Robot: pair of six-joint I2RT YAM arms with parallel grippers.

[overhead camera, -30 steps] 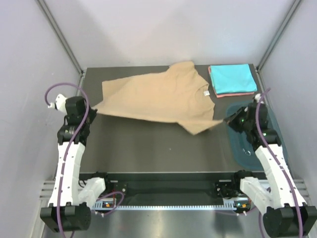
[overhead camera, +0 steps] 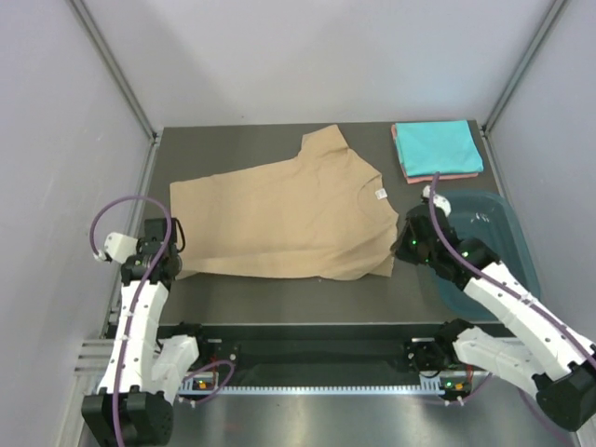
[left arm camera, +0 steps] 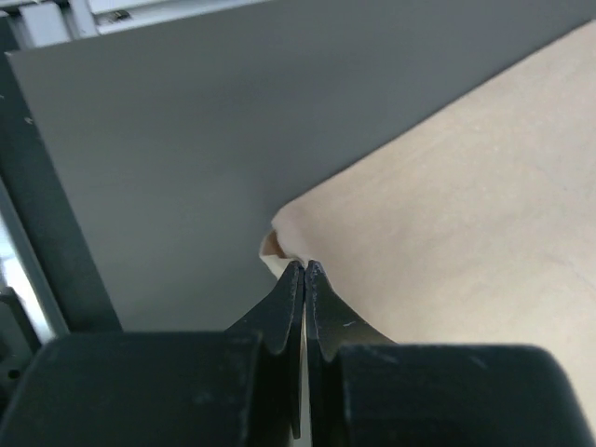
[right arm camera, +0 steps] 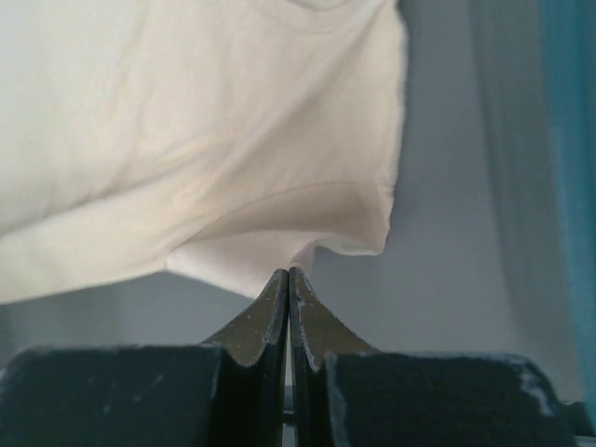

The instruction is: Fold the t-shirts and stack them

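A beige t-shirt (overhead camera: pixel 279 214) lies spread over the middle of the table, its near edge partly folded and a white tag at its right. At its near left corner, my left gripper is shut on a bit of the fabric (left arm camera: pixel 279 250). By its near right edge my right gripper is also shut, with the fabric (right arm camera: pixel 279 247) pinched at its tips. In the top view the left gripper (overhead camera: pixel 177 251) and right gripper (overhead camera: pixel 399 250) sit at opposite ends of the shirt. A turquoise folded shirt (overhead camera: pixel 438 147) rests on a pink one (overhead camera: pixel 442 177) at the back right.
A blue-teal bin (overhead camera: pixel 507 247) stands at the right, partly under my right arm. The grey table (overhead camera: pixel 289 300) is bare in front of the shirt and at the back left.
The shirt has been drawn toward the front and lowered flat onto the table. My right gripper has moved left, bringing its corner of the shirt inward; the left has come forward and down.
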